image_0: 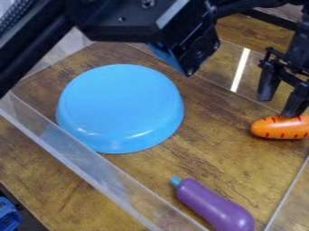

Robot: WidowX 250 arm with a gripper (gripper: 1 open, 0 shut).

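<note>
My gripper (283, 88) is at the right edge, its dark fingers pointing down just above an orange toy carrot (281, 127) on the wooden floor; whether it is open or shut is unclear. A purple toy eggplant (215, 204) with a blue tip lies at the bottom. A blue dome-shaped object (121, 105), possibly an upturned bowl, sits at the left centre.
Clear plastic walls run along the lower left and across the back. A dark arm-like structure (133, 20) crosses the top left. Bare wood (145, 180) lies between the blue object and the eggplant.
</note>
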